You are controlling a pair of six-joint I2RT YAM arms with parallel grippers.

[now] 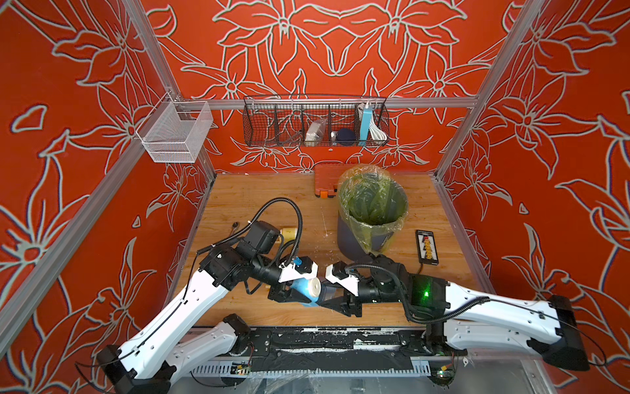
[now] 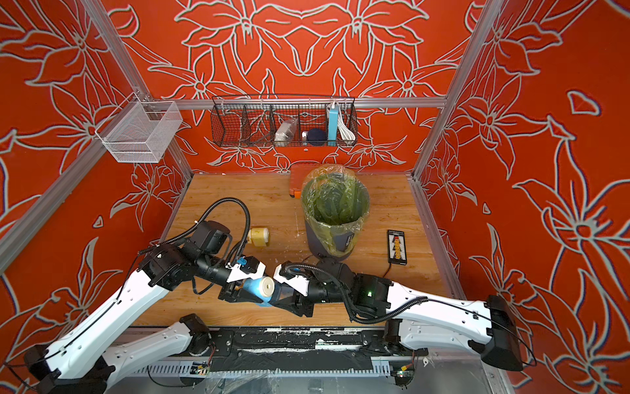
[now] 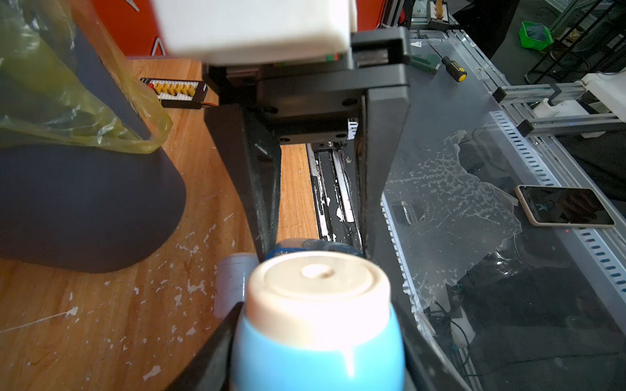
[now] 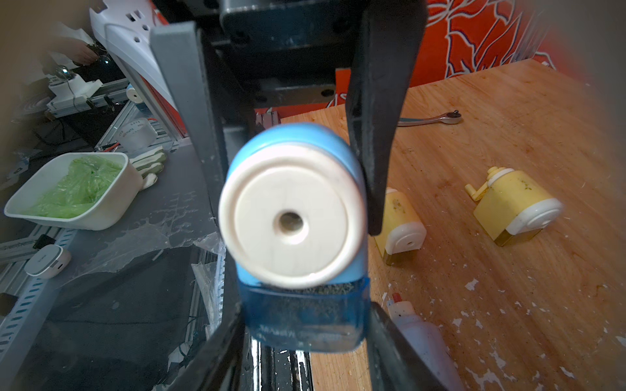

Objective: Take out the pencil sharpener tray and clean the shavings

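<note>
A light blue pencil sharpener with cream end caps (image 1: 307, 287) (image 2: 265, 287) is held in my left gripper (image 1: 292, 289) above the table's front; the left wrist view (image 3: 318, 339) shows it between the fingers. In the right wrist view its cream face (image 4: 290, 221) and translucent blue tray (image 4: 303, 319) with dark contents appear. My right gripper (image 1: 321, 295) is just right of the sharpener, its fingers on either side of the tray's end; whether they touch is unclear.
A bin with a yellow-green liner (image 1: 372, 210) stands behind the right gripper. Two yellow sharpeners (image 4: 521, 202) and a bottle (image 4: 424, 339) sit on the table (image 4: 489, 117). An orange case (image 1: 328, 174) lies at the back; a black abacus-like item (image 1: 426, 246) lies at the right.
</note>
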